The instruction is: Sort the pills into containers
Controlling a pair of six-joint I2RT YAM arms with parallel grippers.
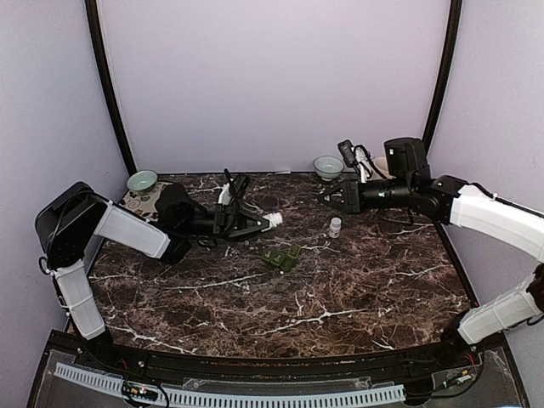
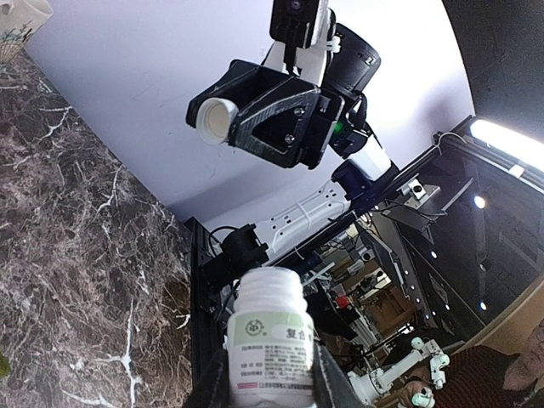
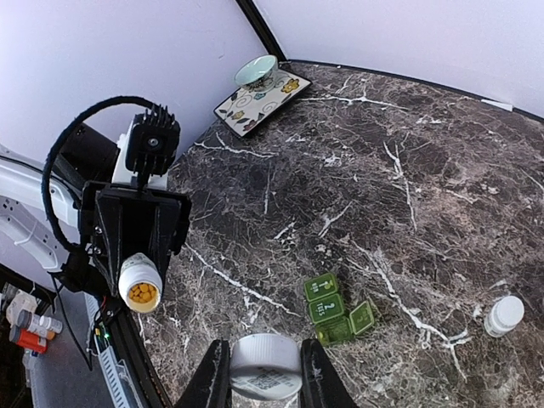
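My left gripper (image 1: 257, 226) is shut on a white pill bottle (image 2: 270, 348) with a pale green label, above the table left of centre. The bottle is uncapped; yellow-orange pills show in its mouth in the right wrist view (image 3: 141, 293). My right gripper (image 1: 330, 201) is shut on a round white cap (image 3: 266, 365), well apart from the bottle. Below them on the table lies a green pill box (image 3: 327, 310) with several small compartments, one section set at an angle. A second small white bottle (image 1: 335, 227) with its white lid stands upright to the right of the box.
A pale green bowl (image 1: 142, 181) stands at the back left on a flowered square plate (image 3: 255, 110). Another pale bowl (image 1: 328, 167) is at the back, near the right arm. The front of the marbled table (image 1: 246, 310) is clear.
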